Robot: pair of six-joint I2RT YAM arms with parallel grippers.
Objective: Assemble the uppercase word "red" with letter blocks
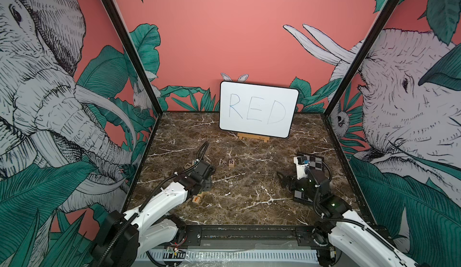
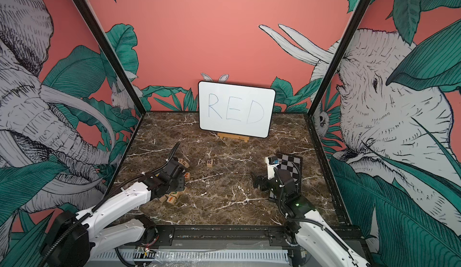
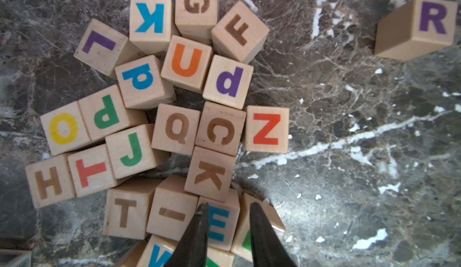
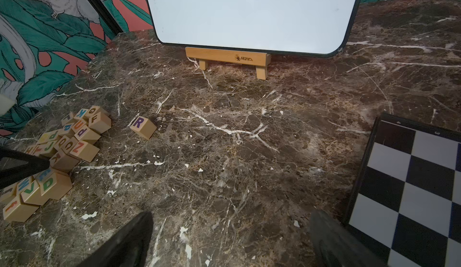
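A purple R block (image 3: 437, 17) sits alone on the marble, right of the cluster of letter blocks in the left wrist view. The blue E block (image 3: 218, 221) is between the fingertips of my left gripper, which hangs low over the cluster's near part; whether they touch it is hard to see. A green D block (image 4: 53, 185) is at the cluster's near edge in the right wrist view. My right gripper stands open and empty above the bare table. The whiteboard (image 1: 258, 108) shows RED.
A checkerboard (image 4: 408, 190) lies at the right, beside my right gripper. The wooden stand (image 4: 225, 56) holds the whiteboard at the back. The middle of the table around and right of the R block is clear.
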